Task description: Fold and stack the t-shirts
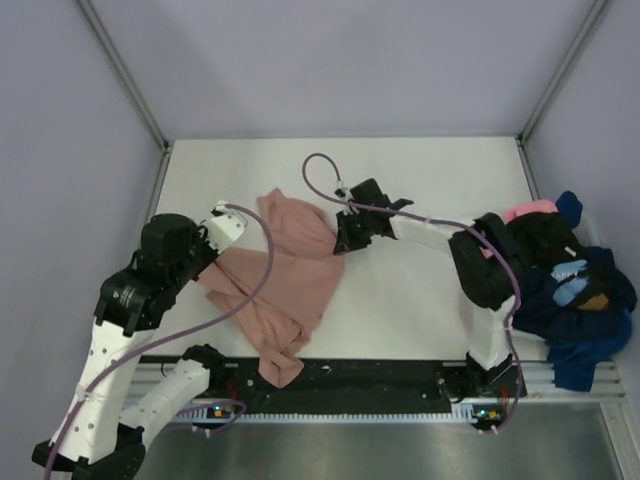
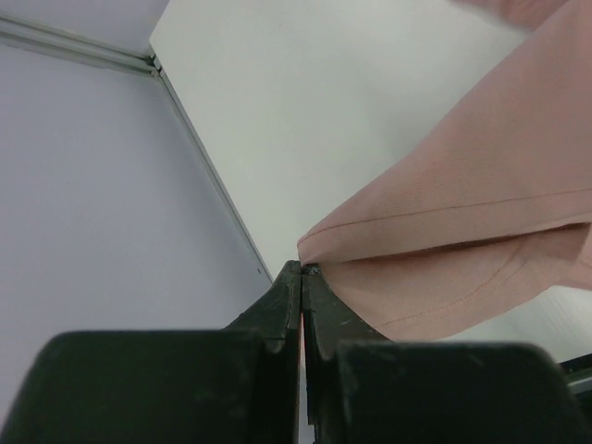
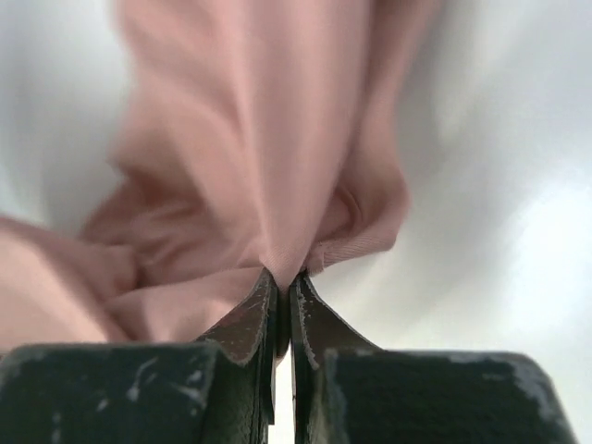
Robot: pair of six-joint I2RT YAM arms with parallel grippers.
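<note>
A pink t-shirt (image 1: 285, 280) lies spread and creased on the left half of the white table, one end hanging over the front edge. At its left side my left gripper (image 1: 203, 268) is shut on the cloth; in the left wrist view a corner of the shirt (image 2: 444, 199) runs from the fingertips (image 2: 294, 270). On the shirt's right side my right gripper (image 1: 342, 250) is shut too, and bunched pink fabric (image 3: 287, 139) rises from between its fingertips in the right wrist view. Part of the shirt is hidden under both grippers.
A white bin (image 1: 590, 230) at the far right holds a heap of dark, blue and pink clothes, some spilling over its front. The table (image 1: 440, 310) is bare in the middle and at the back.
</note>
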